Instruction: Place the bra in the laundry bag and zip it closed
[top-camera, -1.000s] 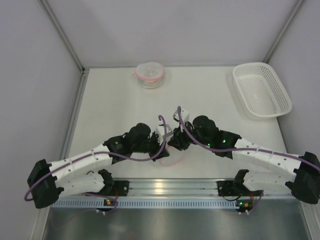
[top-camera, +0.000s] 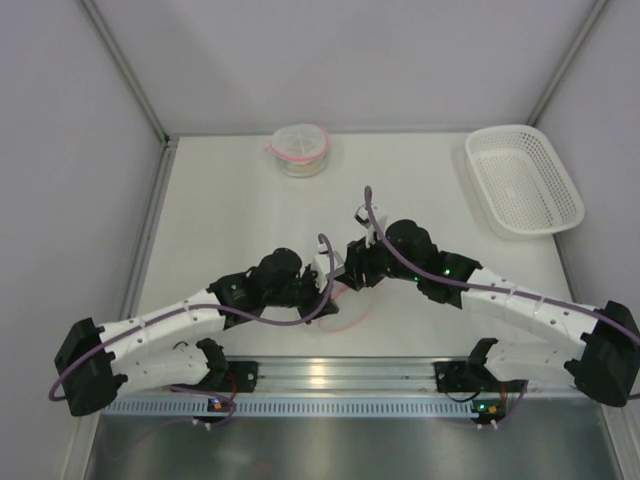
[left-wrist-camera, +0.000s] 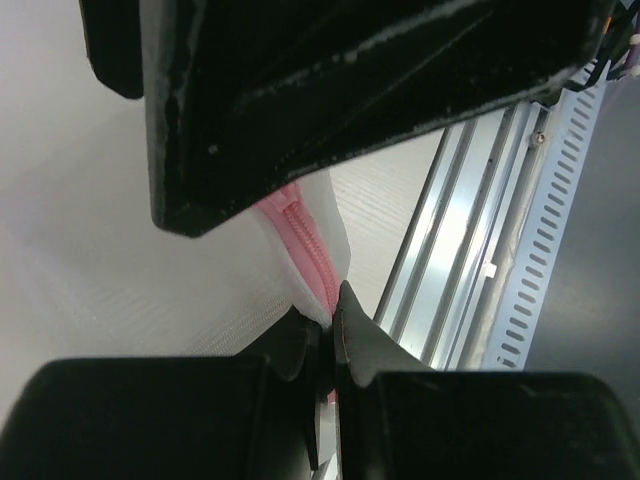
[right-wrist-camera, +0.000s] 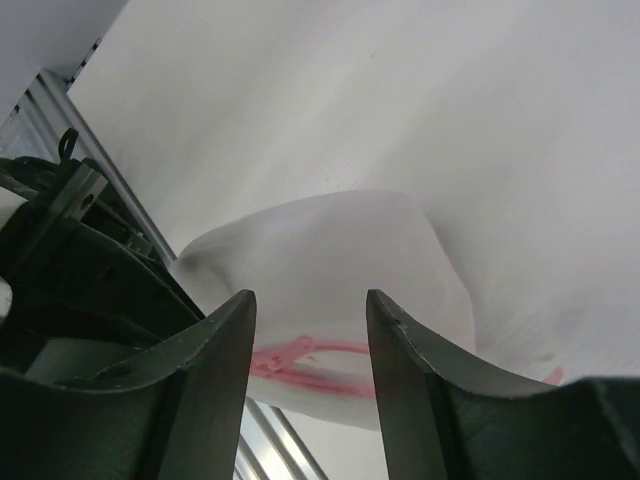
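The white mesh laundry bag (left-wrist-camera: 130, 260) with a pink zipper (left-wrist-camera: 306, 232) lies near the table's front. My left gripper is shut on the bag's zipper end, which is bunched between its fingers. My right gripper is open just beside it, over the pink zip; in the left wrist view one of its dark fingers passes close above the zipper. Both grippers partly hide the bag in the top view. I cannot tell whether the bra is inside.
A round mesh item with pink trim (top-camera: 298, 150) stands at the back. A white perforated basket (top-camera: 522, 180) sits at the back right. The table (top-camera: 220, 190) is clear at the left. The metal front rail (top-camera: 340, 402) runs below the arms.
My right gripper has shifted slightly away from the left one, to the right and upward in the top view. My left gripper has barely moved.
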